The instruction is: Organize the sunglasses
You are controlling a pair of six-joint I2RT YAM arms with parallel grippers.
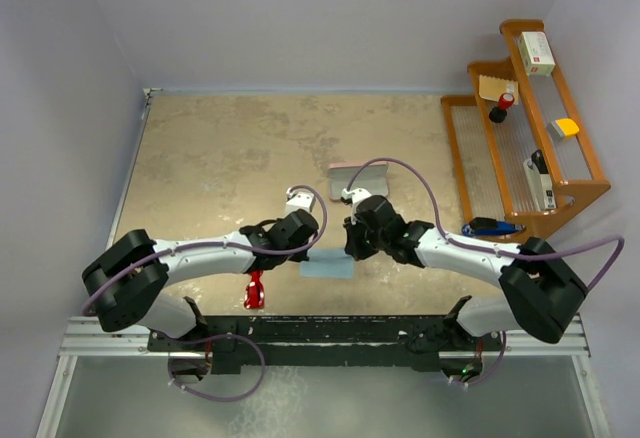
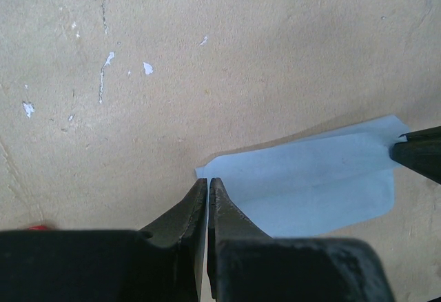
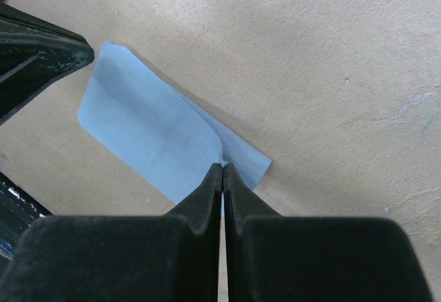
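Note:
A light blue cloth [image 1: 327, 269] lies at the front middle of the table, its front part folded up and over toward the back. Pinched at its left corner is my left gripper, shut on the cloth. My right gripper is shut on the cloth's edge near the right corner. Between the two grippers the upper layer of the cloth [image 2: 303, 167] stretches taut, with a strip of the lower layer showing behind it. Left of the cloth rests a glossy red item [image 1: 255, 290], seemingly the sunglasses.
Behind the right gripper stands a grey box [image 1: 358, 181]. A wooden shelf [image 1: 553, 108] with small goods fills the right side, with a dark blue item [image 1: 493, 226] at its front end. The back left of the table is bare.

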